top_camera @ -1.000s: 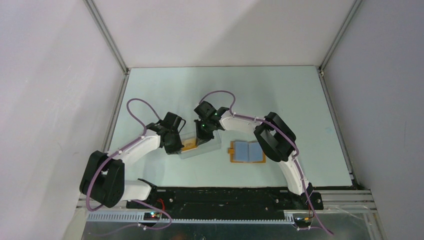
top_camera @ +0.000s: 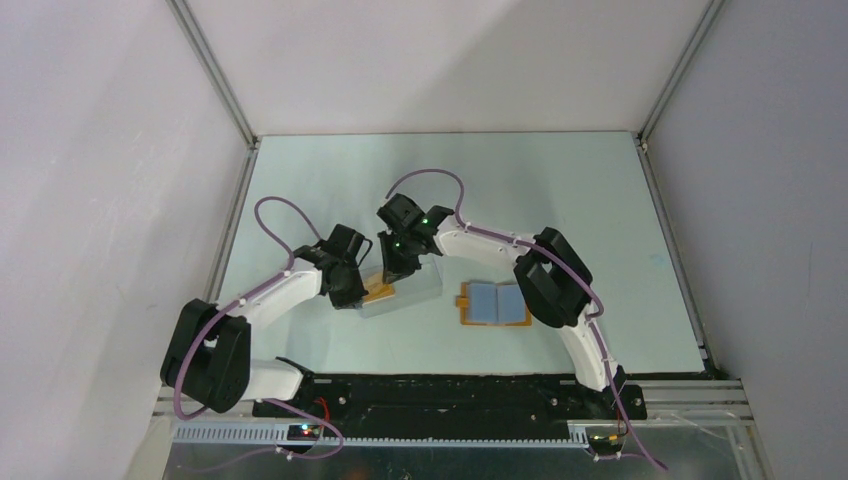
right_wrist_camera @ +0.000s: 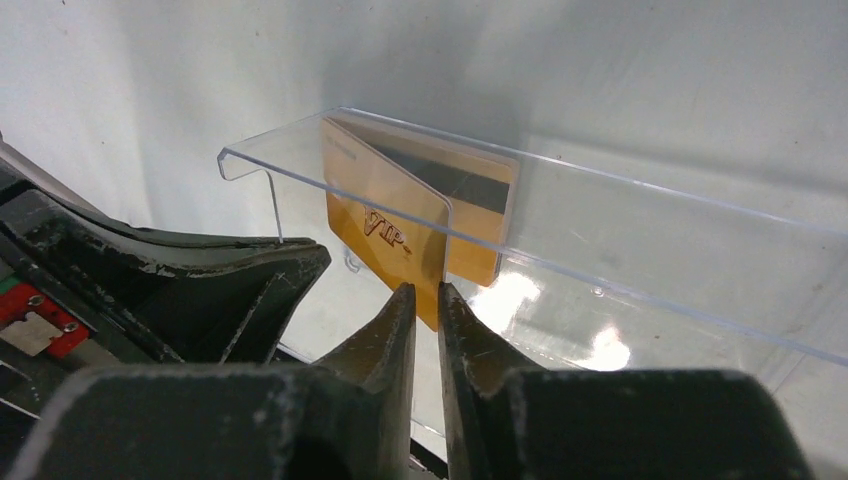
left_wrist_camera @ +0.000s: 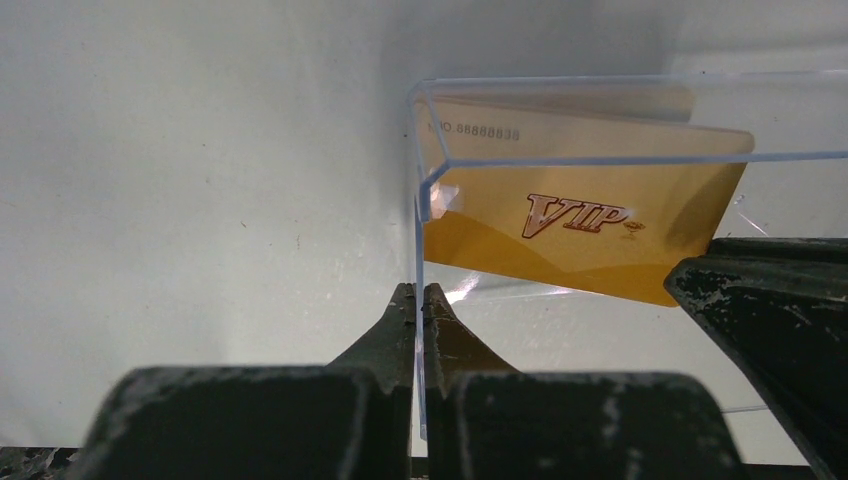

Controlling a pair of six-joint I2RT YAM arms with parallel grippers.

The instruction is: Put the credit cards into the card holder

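Gold VIP cards [left_wrist_camera: 585, 225] lean inside a clear plastic box [top_camera: 420, 287], one in front of another. My left gripper is shut on the box's thin clear end wall. In the right wrist view, my right gripper is slightly open, and the front gold card's [right_wrist_camera: 385, 230] lower corner shows in the gap between its fingers. Whether a finger touches that card is unclear. To the right, apart from both grippers, a tan item with two blue-grey panels [top_camera: 482, 303] and a side tab lies flat, looking like an opened card holder.
Both grippers work close together over the box, the left one [right_wrist_camera: 270, 280] very near the right. The white table [top_camera: 560, 190] is bare at the back and along the right side.
My right gripper has shifted slightly left and toward the back over the box, and the gold card there looks tilted more. The left arm, box and tan item have stayed put.
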